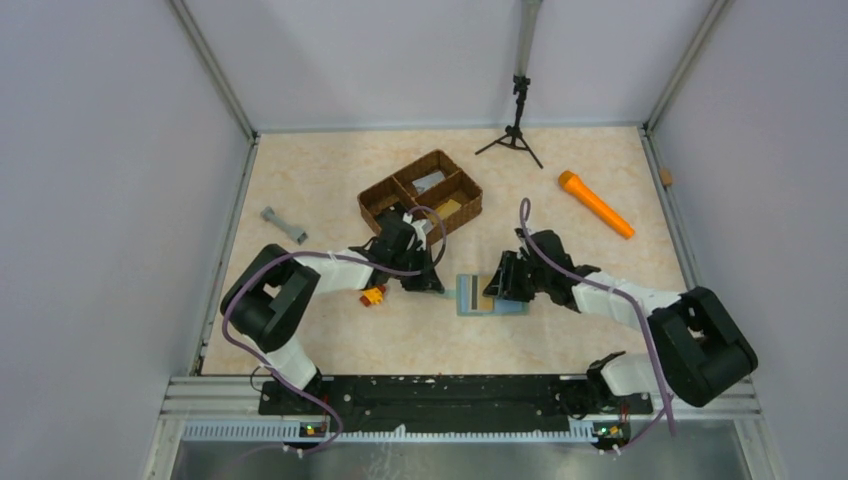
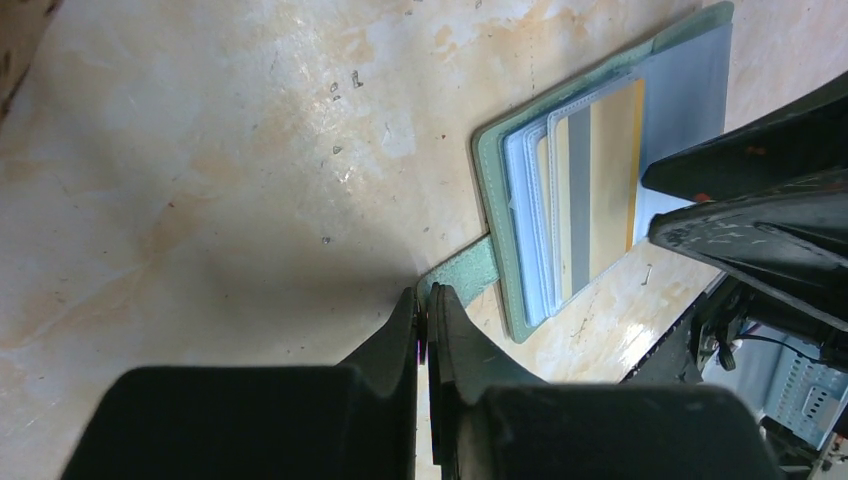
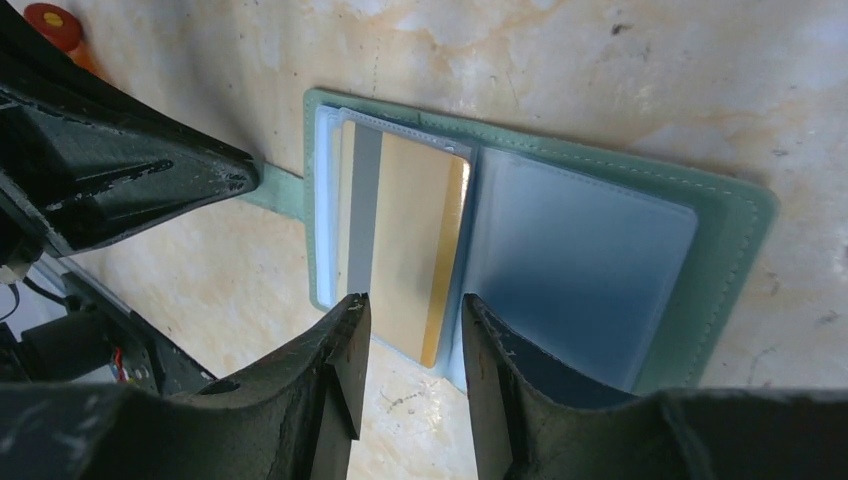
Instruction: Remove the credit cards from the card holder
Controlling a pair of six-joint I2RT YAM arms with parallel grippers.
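Note:
The green card holder (image 1: 465, 312) lies open and flat on the table, its clear sleeves facing up. A beige card with a grey stripe (image 3: 405, 215) sits in a sleeve on its left half; the right-hand sleeve (image 3: 590, 255) looks empty. On the holder's strap (image 2: 468, 272) my left gripper is shut, at the holder's left side. My right gripper hovers over the holder, part open, its fingertips near the card's orange-edged side. Nothing shows between the right fingers.
A brown compartment basket (image 1: 400, 178) behind holds a white card (image 1: 428, 182) and a yellowish card (image 1: 447, 209). An orange microphone-like thing (image 1: 597, 205) lies far right, a grey tool (image 1: 284, 225) far left. A small orange-red toy (image 1: 372, 296) is under the left arm.

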